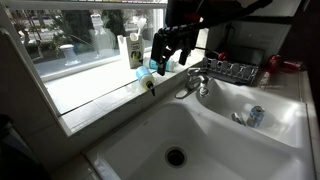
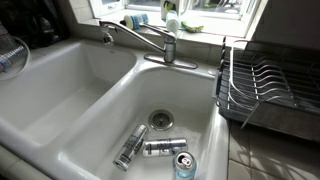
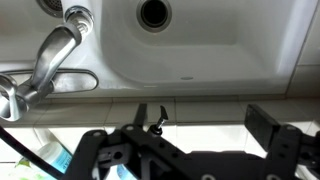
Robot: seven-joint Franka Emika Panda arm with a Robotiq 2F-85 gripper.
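My gripper (image 1: pixel 168 62) hangs above the back ledge by the window, its fingers open and nothing held. In the wrist view the gripper spans the pale ledge behind the sink, one fingertip at each side. A light-blue item (image 1: pixel 146 77) with a dark tip leans at the window sill's front edge, just below and left of the gripper. Several drink cans lie or stand in one basin; the nearest, a silver-blue can (image 2: pixel 184 165), stands upright in front of a can on its side (image 2: pixel 165 147) and a tilted can (image 2: pixel 130 147).
The chrome faucet (image 2: pixel 168 45) rises between the basins, close to the gripper's path. A dish rack (image 2: pixel 270 85) occupies the counter beside the sink. A white carton (image 1: pixel 131 50) stands on the sill. The other basin (image 2: pixel 70 75) is empty.
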